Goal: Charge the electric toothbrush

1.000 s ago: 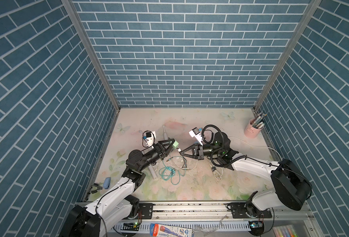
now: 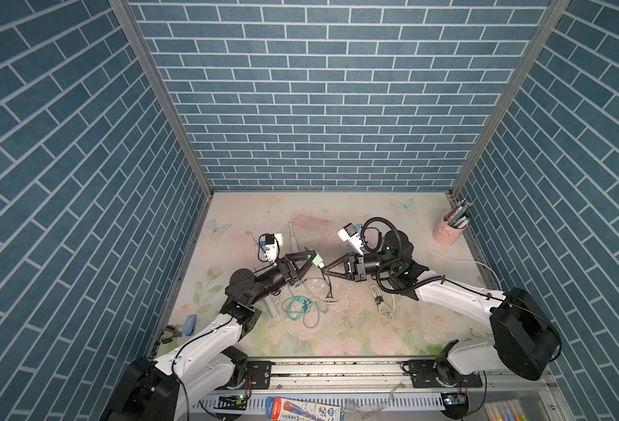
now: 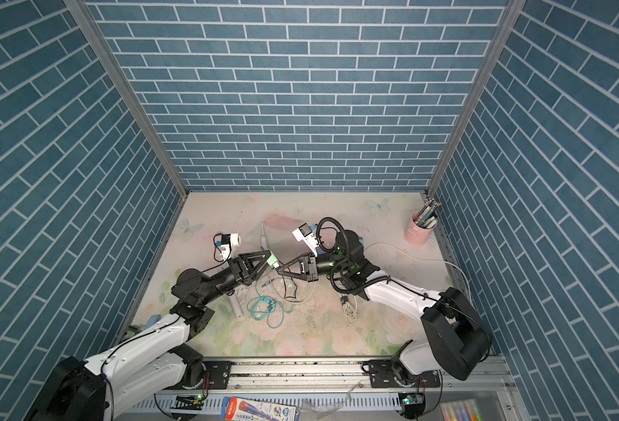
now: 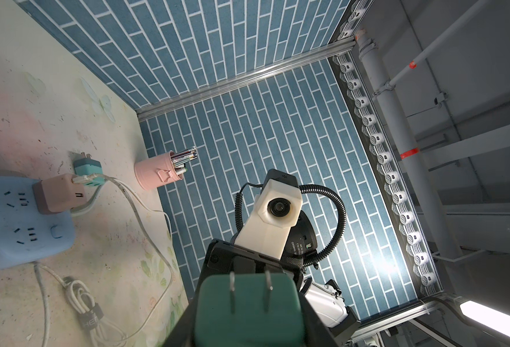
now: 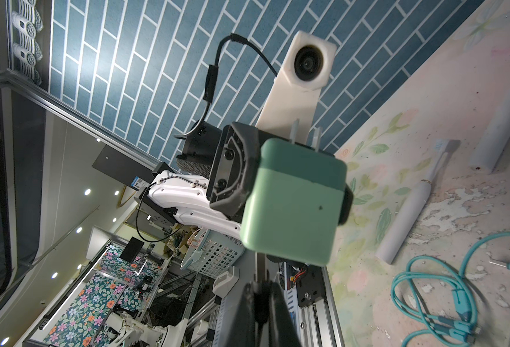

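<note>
In the left wrist view a green charging adapter with two metal prongs fills the bottom edge. My left gripper is shut on this adapter, holding it above the table. Facing it from the right, my right gripper is shut on a slim dark cable plug. The plug's light metal end appears at the adapter's lower edge in the right wrist view; whether it sits inside the port, I cannot tell. One white electric toothbrush lies on the table, with a second pale handle farther right.
A blue power strip carries a pink adapter, near a teal one. Coiled teal cable lies below the grippers, white cable to the right. The pink pen cup stands back right; the table's back is mostly free.
Both arms have shifted slightly to the right. The adapter has moved right and a little toward the front, and stands closer to the right gripper's fingertips. Both grippers keep their hold.
</note>
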